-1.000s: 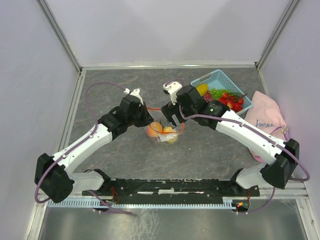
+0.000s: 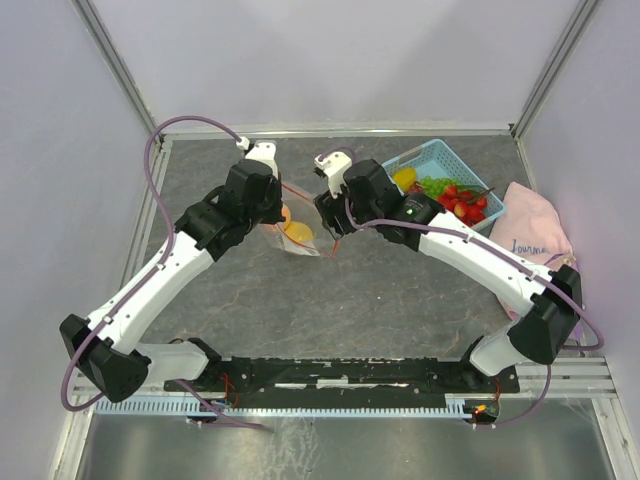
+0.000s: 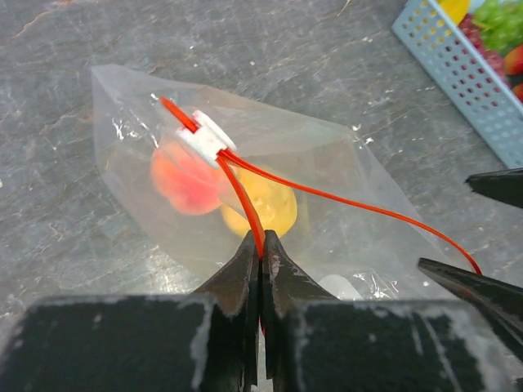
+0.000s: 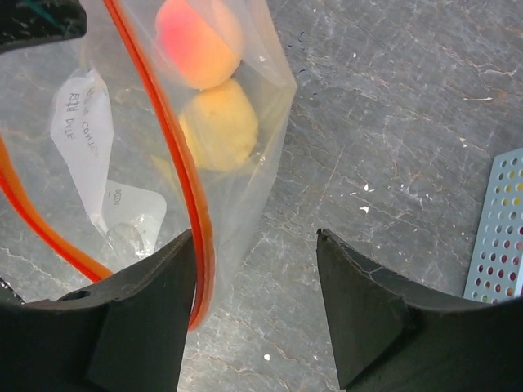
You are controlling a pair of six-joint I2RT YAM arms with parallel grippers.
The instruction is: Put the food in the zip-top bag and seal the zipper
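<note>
My left gripper is shut on the red zipper edge of the clear zip bag [image 3: 343, 245], lifting it. The white slider [image 3: 204, 140] sits on the red strip. Inside are a peach-pink fruit [image 4: 198, 41] and a yellow fruit [image 4: 219, 131], with a white label [image 4: 90, 139]. My right gripper is part open at the bag's right side, the red zipper strip [image 4: 196, 229] by its left finger; whether it touches is unclear.
A blue basket [image 2: 443, 160] of mixed produce stands at the back right, beside a pink cloth bag [image 2: 530, 240]. The table's front and left are clear.
My left gripper has risen and moved left with the bag's edge, the bag following. My right gripper has shifted slightly left, by the bag's other edge.
</note>
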